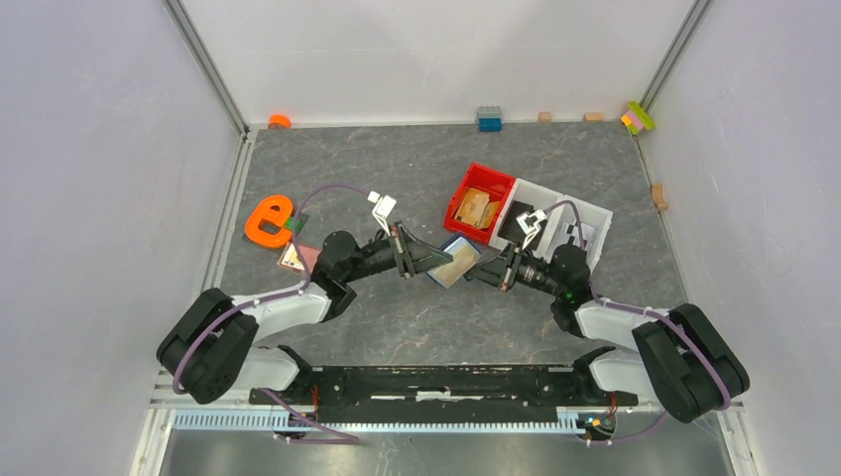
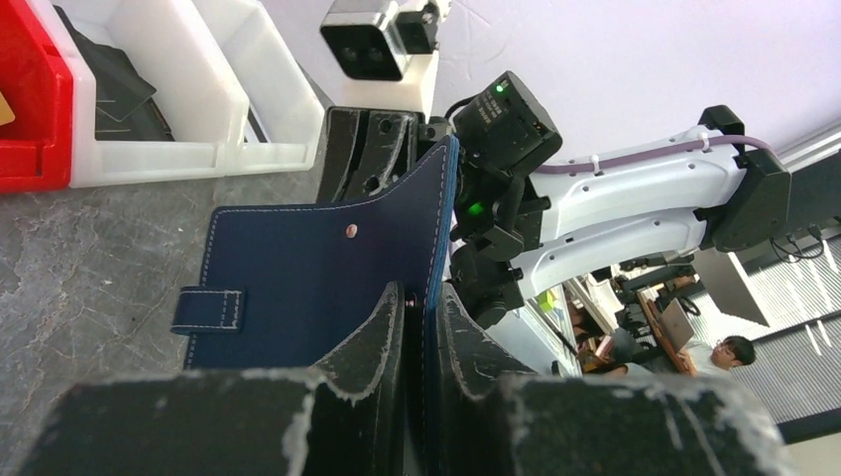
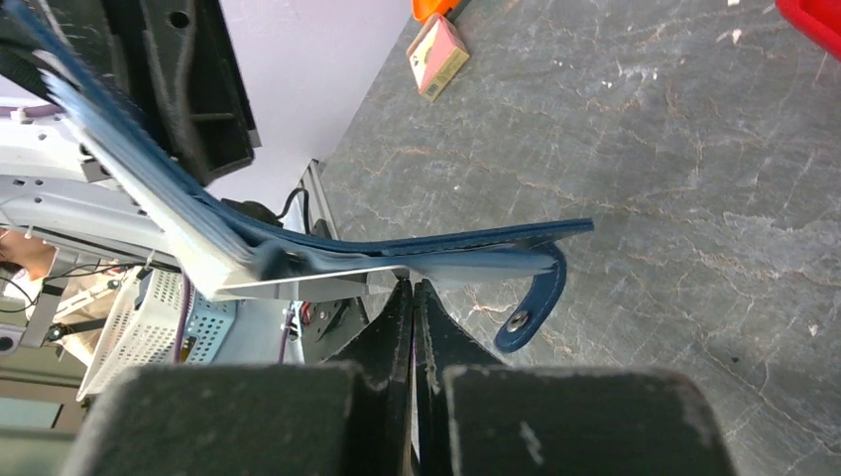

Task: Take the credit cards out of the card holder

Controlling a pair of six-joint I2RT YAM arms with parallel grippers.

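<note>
A navy card holder (image 1: 454, 261) is held up between the two grippers over the middle of the table. In the left wrist view its stitched cover (image 2: 278, 278) shows a strap and stud, and my left gripper grips its edge. In the right wrist view the holder (image 3: 417, 248) appears edge-on with a pale layer, its strap hanging. My right gripper is shut, its tips at the pale layer's edge; whether anything thin is between them is unclear. Individual cards cannot be told apart.
A red bin (image 1: 462, 187) and white bins (image 1: 600, 213) stand behind the right gripper. An orange object (image 1: 260, 223) and a small box (image 1: 292, 257) lie at the left. The front middle of the table is clear.
</note>
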